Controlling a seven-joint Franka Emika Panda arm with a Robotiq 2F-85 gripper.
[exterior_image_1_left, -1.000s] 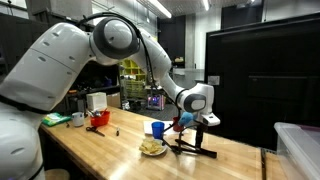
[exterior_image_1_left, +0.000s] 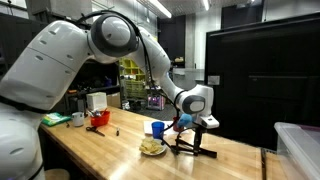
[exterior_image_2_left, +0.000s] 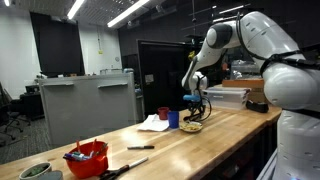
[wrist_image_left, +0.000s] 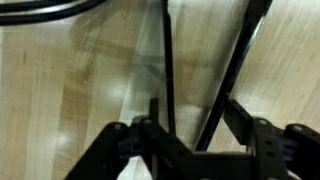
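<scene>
A pair of black tongs (exterior_image_1_left: 198, 151) lies on the wooden table below the arm. Seen from the wrist, its two long dark arms run down the picture, the left arm (wrist_image_left: 168, 70) nearly straight and the right arm (wrist_image_left: 236, 66) slanted, closing together toward the bottom. My gripper is low over the table, its fingers apart on either side of both arms. Each finger is close to the arm on its side; contact is hard to tell. The far exterior view shows the gripper (exterior_image_2_left: 199, 113) small, its fingers unclear.
A plate of yellow food (exterior_image_1_left: 152, 147) stands left of the gripper, with a blue cup (exterior_image_1_left: 158, 130) behind it. A red basket (exterior_image_2_left: 86, 160) and a knife (exterior_image_2_left: 133, 163) are farther along. A clear plastic bin (exterior_image_1_left: 299, 148) stands at the right. The table's near middle is clear.
The arm stays over the same spot, with little visible shift. Plate, cup and tongs look unmoved.
</scene>
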